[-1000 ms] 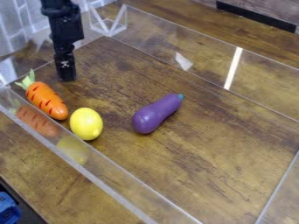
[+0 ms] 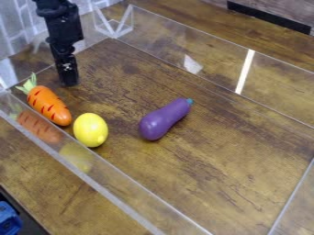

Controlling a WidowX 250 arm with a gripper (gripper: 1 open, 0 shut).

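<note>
My dark gripper (image 2: 65, 68) hangs low over the wooden surface at the upper left, its fingertips down just above and behind an orange toy carrot (image 2: 48, 105) with green top. A yellow lemon (image 2: 91, 130) lies to the right of the carrot, and a purple eggplant (image 2: 163, 119) lies further right, near the middle. Whether the fingers are open or shut is too dark and small to tell.
Clear plastic walls (image 2: 223, 67) border the wooden work area (image 2: 208, 170). The right and lower middle parts of the surface are clear. A blue object (image 2: 7, 220) shows at the bottom left corner, outside the wall.
</note>
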